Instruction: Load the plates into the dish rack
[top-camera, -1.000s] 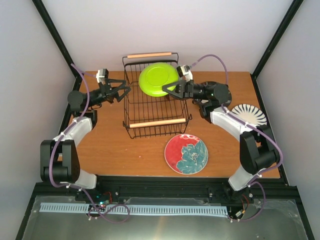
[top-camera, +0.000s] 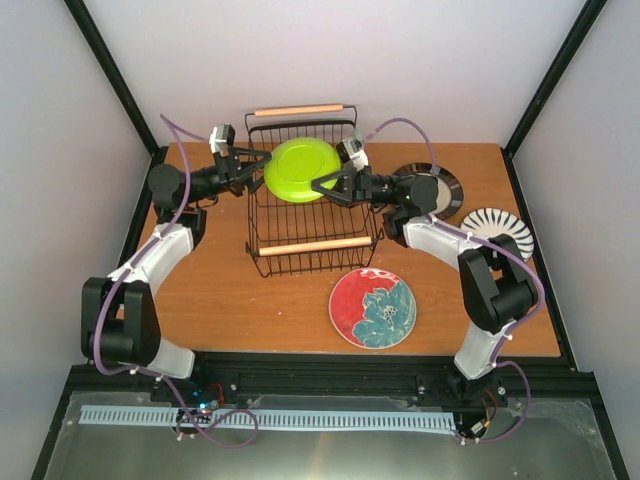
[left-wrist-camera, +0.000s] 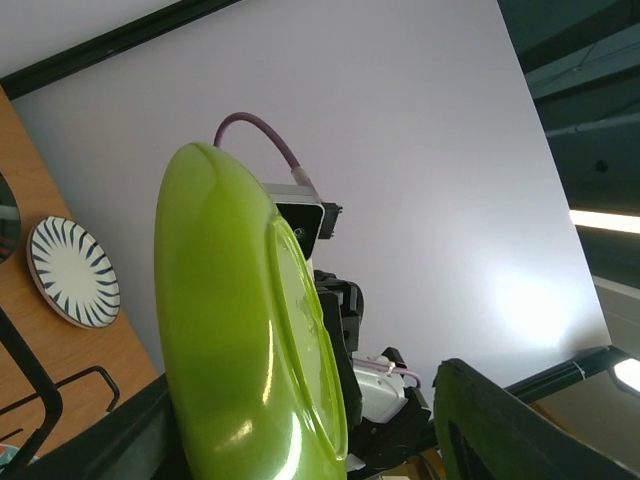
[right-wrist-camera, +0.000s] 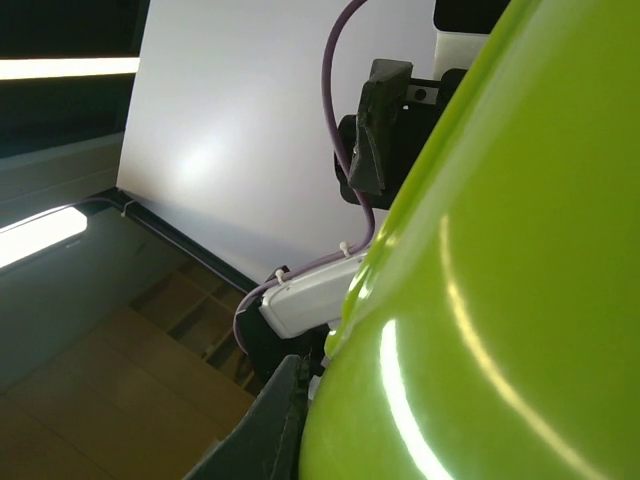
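Observation:
A bright green plate (top-camera: 297, 170) is held up over the dish rack (top-camera: 318, 268), with my right gripper (top-camera: 332, 168) shut on its right edge. Opposite, my left gripper (top-camera: 263, 168) is at the plate's left edge. The left wrist view has the green plate (left-wrist-camera: 240, 330) standing between two widely parted fingers, so that gripper is open around it. Much of the right wrist view is filled by the green plate (right-wrist-camera: 500, 280), which hides most of the right fingers' contact. A red plate with a teal flower (top-camera: 372, 308) lies on the table before the rack.
At the right lie a dark-rimmed plate (top-camera: 452, 194), partly under the right arm, and a white plate with black stripes (top-camera: 497, 229). The rack's front wooden handle (top-camera: 315, 246) runs across it. Bare table (top-camera: 225, 310) shows at the front left.
My left gripper has moved right, up to the green plate's edge. The right gripper has carried the plate a little to the left and slightly toward the table's front.

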